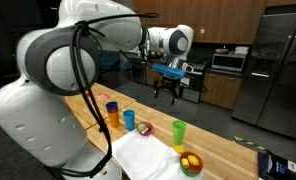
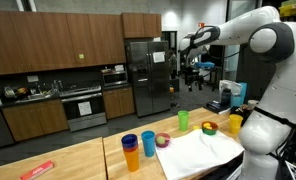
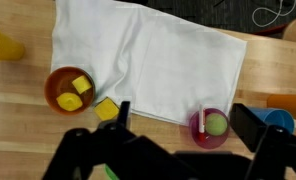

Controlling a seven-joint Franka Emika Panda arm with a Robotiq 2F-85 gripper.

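High above the table hangs my gripper (image 1: 165,95), its fingers wide apart and empty. In the wrist view the fingers (image 3: 116,132) frame the white cloth (image 3: 153,60) and a dark pink bowl (image 3: 209,145) below. That bowl holds a round green piece (image 3: 216,124) and a thin pale-and-red piece (image 3: 200,121). A red-brown bowl (image 3: 51,88) at the left has yellow pieces (image 3: 70,101) inside. Outside it, on the table, is a yellow block (image 3: 107,109). The green cup (image 1: 178,132) stands upright; the gripper partly hides it in the wrist view.
A blue cup (image 1: 129,118) and an orange cup (image 1: 113,118) stand on one side of the cloth, a yellow cup (image 2: 235,123) on the other. A red item (image 2: 35,167) lies on bare table (image 2: 73,160). The cloth is largely clear.
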